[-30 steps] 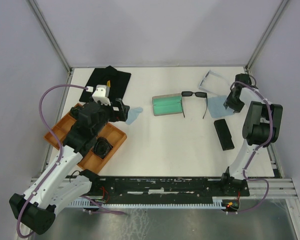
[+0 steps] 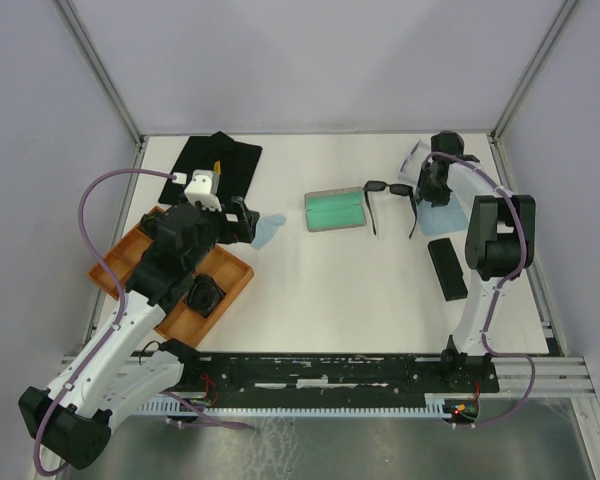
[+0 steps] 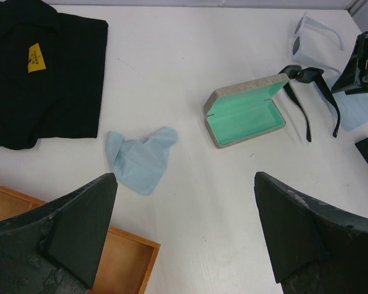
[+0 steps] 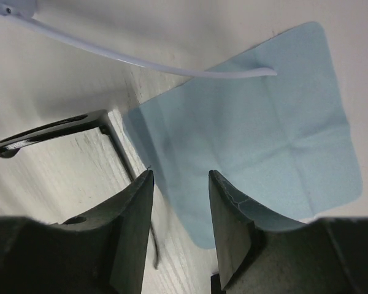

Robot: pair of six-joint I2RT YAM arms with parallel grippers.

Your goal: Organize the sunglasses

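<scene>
Black sunglasses [image 2: 388,187] lie at the back, right of centre, temples spread towards the front. Over their right side is my right gripper [image 2: 420,203], its fingers apart. In the right wrist view, one black temple [image 4: 119,149] runs behind the left finger [image 4: 135,211] and shows again in the gap; I see no grip on it. White-framed glasses [image 2: 413,158] lie behind, partly covered by the right arm. An open case with green lining [image 2: 335,211] sits left of the black sunglasses. My left gripper [image 2: 242,220] hangs open and empty over the table's left side.
A blue cloth [image 4: 251,135] lies below the right gripper, with a black case [image 2: 447,268] in front of it. On the left are a brown compartment tray [image 2: 225,268] holding dark items, another blue cloth [image 2: 268,229] and a black cloth [image 2: 238,165]. The table's front middle is clear.
My right gripper has moved left from the blue cloth to the black sunglasses. The sunglasses have turned slightly, their temple ends shifting right. The left arm is still.
</scene>
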